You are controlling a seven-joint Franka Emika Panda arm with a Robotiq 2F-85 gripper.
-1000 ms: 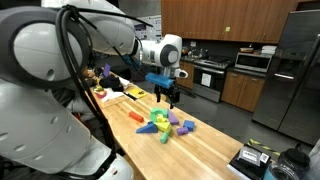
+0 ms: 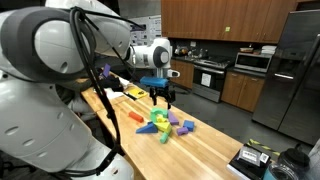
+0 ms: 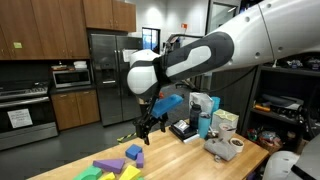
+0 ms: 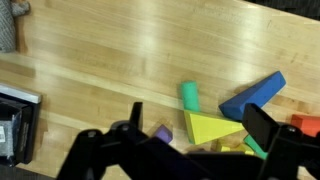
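Note:
My gripper is open above the wooden table, with nothing held between its fingers. Below it in the wrist view lie a green cylinder [image 4: 190, 96], a yellow triangular block [image 4: 212, 127] and a blue wedge [image 4: 252, 96]. A small purple block [image 4: 163, 133] is near the left finger, and a red block [image 4: 305, 124] sits at the right edge. Exterior view 1 shows a green arch-like block [image 2: 157, 114] and a blue cube [image 2: 189, 125] in the same cluster. The fingers partly hide the lower blocks in the wrist view.
A black-and-white box [image 2: 250, 160] and a dark round-topped container [image 2: 292, 160] stand at the table's near right in exterior view 1. Bare tabletop [image 2: 205, 150] lies between them and the blocks. Several items also stand at the right in exterior view 2.
The arm and gripper have shifted slightly left in exterior view 1. The blocks look unmoved, and the gripper holds nothing throughout.

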